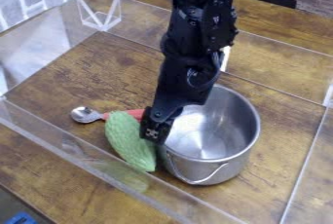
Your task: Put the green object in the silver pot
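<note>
A green vegetable-shaped object (128, 142) lies on the wooden table just left of the silver pot (232, 145), outside it and close against its left wall. The pot stands upright with its wire handle hanging at the front. My black gripper (156, 129) reaches down over the pot's left rim, beside the green object's right edge. The fingers are dark and partly overlap each other, so their gap is hard to make out. The green object does not appear to be held between them.
A spoon with a silver bowl (86, 115) and a red handle lies behind the green object, partly covered. A clear plastic wall (72, 148) runs along the front. Bare table (65, 67) stretches to the back left.
</note>
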